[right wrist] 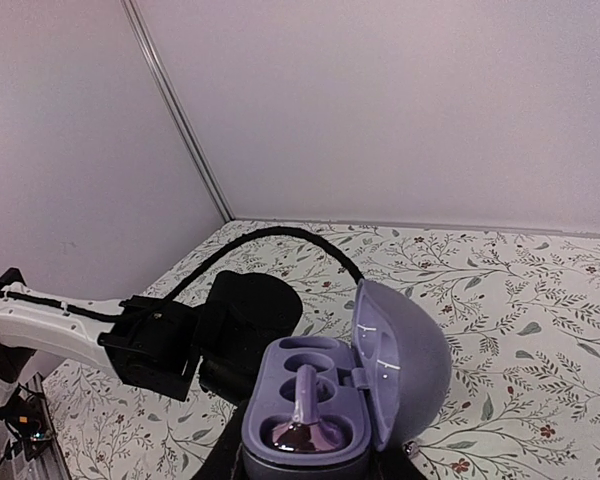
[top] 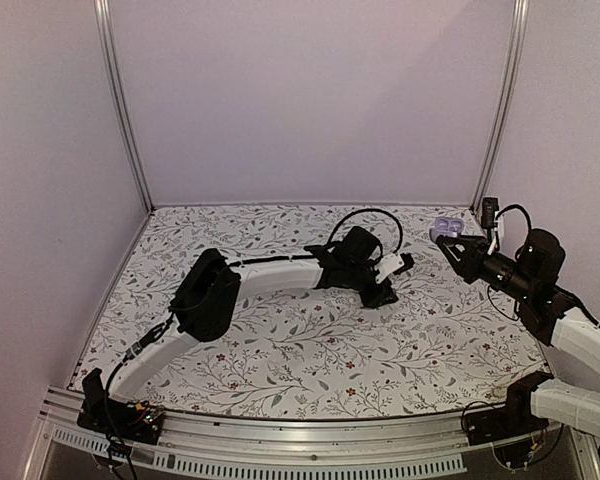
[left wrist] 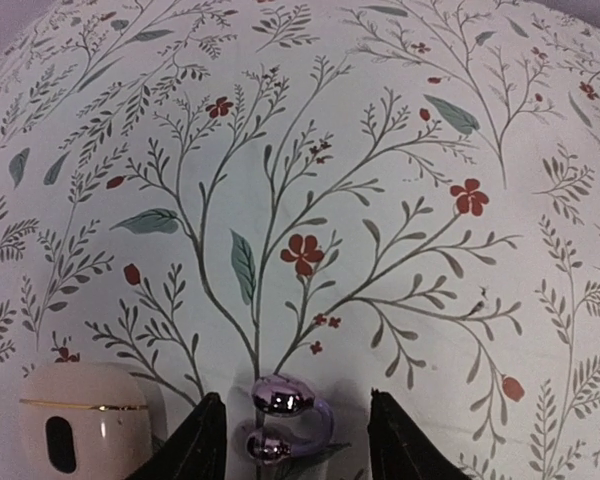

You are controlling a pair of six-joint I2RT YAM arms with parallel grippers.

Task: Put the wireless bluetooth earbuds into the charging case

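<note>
My right gripper (top: 450,245) is shut on the open purple charging case (right wrist: 305,430), held raised with its lid upright; one earbud sits in a slot with its stem up, and other slots are empty. Below my left gripper, which is open, a purple clip-shaped earbud (left wrist: 285,398) lies on the table between and just beyond the fingertips. A white object with a gold seam (left wrist: 85,430), resembling another case, lies to the left of it in the left wrist view.
The floral table (top: 310,355) is clear at the front and back. Pale walls bound it at back and sides, with a metal rail along the front.
</note>
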